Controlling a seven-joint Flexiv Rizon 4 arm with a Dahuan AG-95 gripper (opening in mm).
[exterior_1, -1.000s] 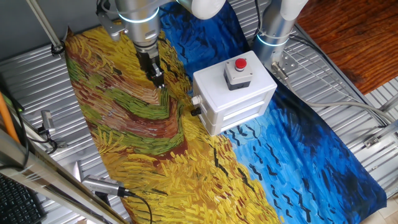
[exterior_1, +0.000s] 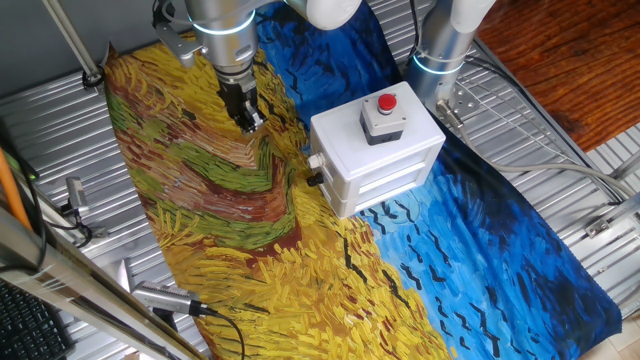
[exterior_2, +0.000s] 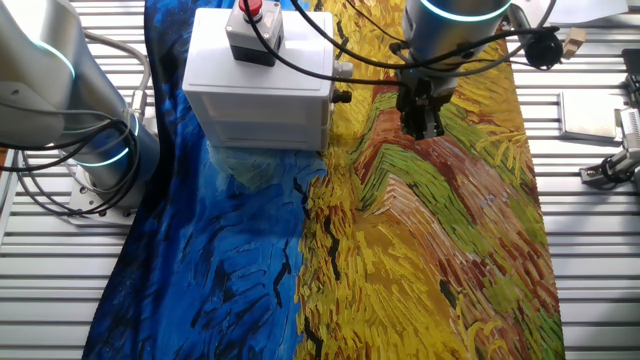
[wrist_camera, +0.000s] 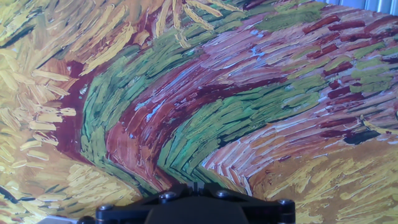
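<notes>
My gripper (exterior_1: 252, 127) hangs over the printed cloth (exterior_1: 300, 290), above its brown and green hill pattern. In the wrist view the gripper shows at the bottom edge, shut, with nothing visible between its fingers. Seen from the other side, the gripper (exterior_2: 424, 132) points down to the right of the white box, apart from it. The white box (exterior_1: 365, 150) stands on the cloth and carries a grey button unit with a red button (exterior_1: 387, 102). No loose object lies beneath the fingers in the wrist view.
My arm's column-like base (exterior_1: 437, 65) stands behind the box, with cables running beside it. A cabled metal device (exterior_1: 166, 298) lies at the cloth's left edge. Dark cables (exterior_2: 350, 78) cross in front of the box. The yellow part of the cloth is clear.
Compared with a second ago, my gripper's tips sit slightly higher and further left in exterior view 1. Over the last second little differs. The box and cloth have stayed put.
</notes>
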